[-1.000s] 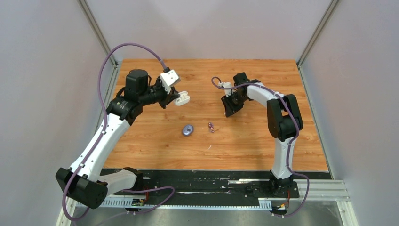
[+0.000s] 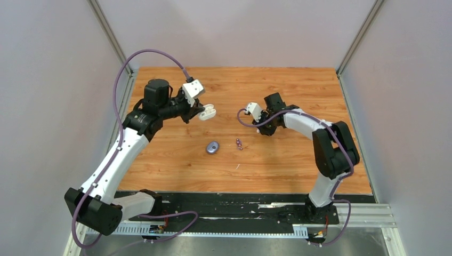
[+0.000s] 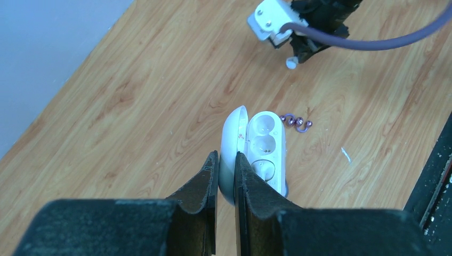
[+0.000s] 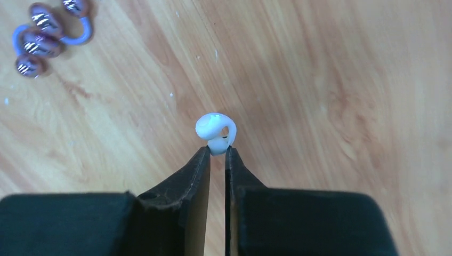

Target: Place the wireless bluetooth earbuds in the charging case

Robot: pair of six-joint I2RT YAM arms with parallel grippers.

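In the left wrist view the white charging case (image 3: 265,143) stands with its lid (image 3: 233,144) raised. My left gripper is shut on the lid, holding the case above the table at the left in the top view. Two round hollows at the case's upper end look empty; whether the rounded shape lower down is an earbud, I cannot tell. A small white earbud (image 4: 216,129) sticks out from the tips of my right gripper, which is nearly closed with the bud's lower end between its fingers. That gripper is right of the case in the top view.
A grey-purple oval object (image 2: 212,148) lies on the table below the case in the top view. Right of it is a small purple beaded piece (image 2: 239,144), and a thin white sliver (image 2: 237,166) lies lower down. Wood is bare around them.
My right arm has swung, its elbow lower and further right, and the gripper's pose has turned, the white bud still at its tips. The left arm and the case have hardly moved.
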